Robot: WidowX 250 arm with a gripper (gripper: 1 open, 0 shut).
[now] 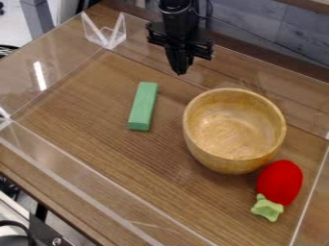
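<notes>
My gripper (178, 58) hangs at the top centre of the camera view, dark, above the bare table behind the other objects; whether it is open or shut is hard to tell. A green bar (144, 106) lies left of centre. A wide tan bowl (233, 132) sits right of it. A red object with a pale green end (279, 183) lies at the lower right.
A clear plastic object (106, 29) stands at the back left. The wooden table (90, 173) is bare at the left and front; a raised edge runs along the back right.
</notes>
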